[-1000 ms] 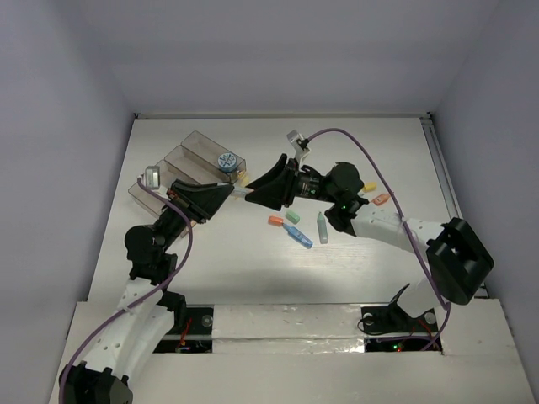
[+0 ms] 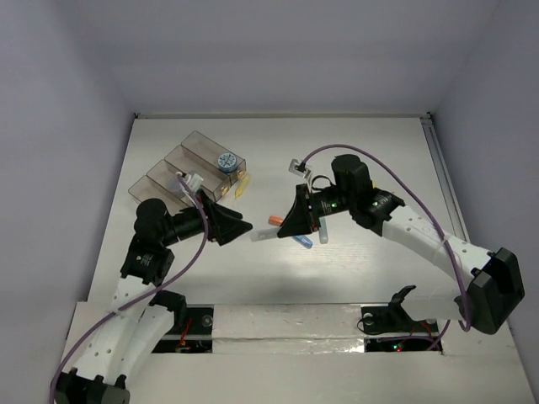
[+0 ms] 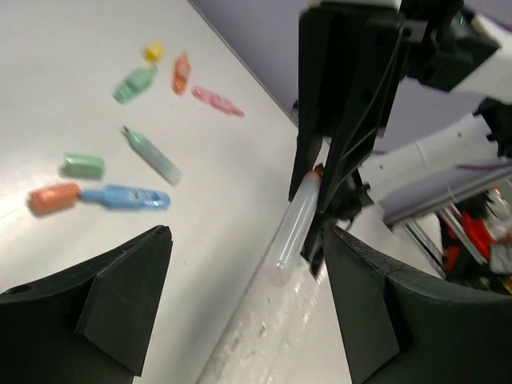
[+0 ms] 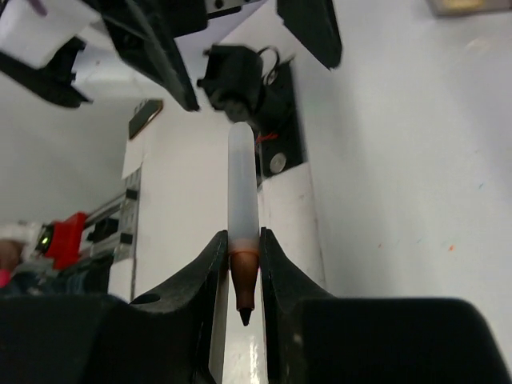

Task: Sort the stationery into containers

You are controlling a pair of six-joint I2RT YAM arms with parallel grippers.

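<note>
My right gripper is shut on a translucent marker [image 4: 242,176] with an orange end and dark tip; in the top view it [image 2: 281,227] holds it level over the table. My left gripper [image 2: 236,224] stands open just left of the marker, nothing between its fingers. The clear divided container [image 2: 147,189] sits at the back left, a blue round piece [image 2: 226,162] in it and a yellow piece [image 2: 240,187] beside it. Blue [image 3: 136,198], orange [image 3: 50,199], green [image 3: 83,166] and several other coloured pieces lie on the table in the left wrist view.
The white table [image 2: 354,273] has free room at its front. Walls stand at the sides and back, and a metal rail [image 2: 440,172] runs along the right edge.
The grippers have drawn apart from near the container. The right moved down and right with the marker; the left, shut earlier near the marker's end, is open and lower.
</note>
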